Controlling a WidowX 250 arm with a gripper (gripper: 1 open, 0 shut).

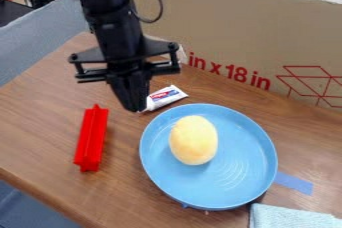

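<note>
My black gripper (132, 100) hangs above the wooden table, left of a blue plate (227, 175) and shut, with nothing visible between its fingers. A pale yellow oval object (194, 140) rests on the plate. A white tube with red and blue print (167, 96) lies behind the gripper's tip, partly hidden. A long red object (91, 138) lies on the table at the left, below and left of the gripper.
A cardboard box (247, 32) stands along the back. A light cloth (291, 218) lies at the front right, near a strip of blue tape (297, 183). The table's left part (40, 112) is clear except for the long red object.
</note>
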